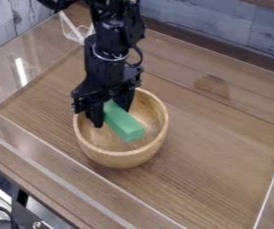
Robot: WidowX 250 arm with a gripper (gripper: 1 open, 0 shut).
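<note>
My black gripper [108, 107] reaches down from the top centre into a round wooden bowl [125, 154]. It is shut on a green block [125, 125], which is tilted inside the bowl, its lower end toward the front right. The upper end of the block is partly hidden by the fingers.
The wooden table [218, 161] is clear to the right and left of the bowl. A grey plank wall [223, 31] runs along the back. Dark cables and a metal edge show at the bottom left.
</note>
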